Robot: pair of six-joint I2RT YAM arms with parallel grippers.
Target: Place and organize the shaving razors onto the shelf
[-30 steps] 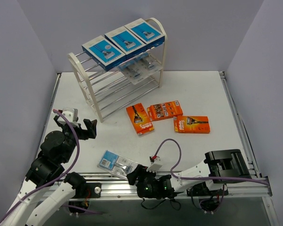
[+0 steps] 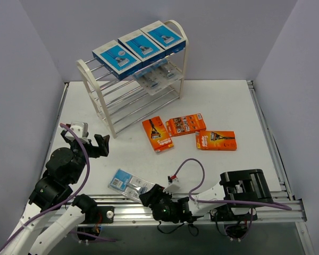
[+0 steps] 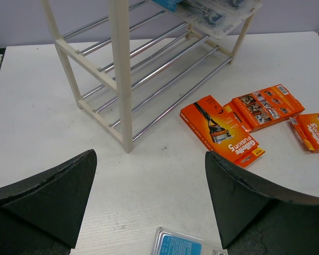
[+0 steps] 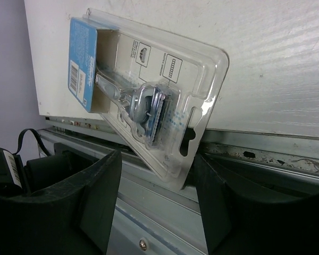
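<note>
A clear razor blister pack with blue card (image 2: 128, 182) lies at the table's front edge; in the right wrist view its razor (image 4: 146, 111) shows, with the plastic end between the fingers of my right gripper, which is part open. My left gripper stands open above the table at left, nothing between its fingers. The white wire shelf (image 2: 107, 115) carries blue boxes (image 2: 142, 43) on top and clear packs (image 2: 158, 79) below them. Three orange razor boxes (image 2: 215, 140) lie on the table right of the shelf.
Grey walls enclose the table (image 2: 239, 106). A metal rail (image 4: 276, 162) runs along the front edge under the pack. The table's left side beside the shelf is clear.
My right gripper and arm have shifted slightly left along the front edge, toward the blister pack. The left arm and the objects other than the blister pack look unchanged.
</note>
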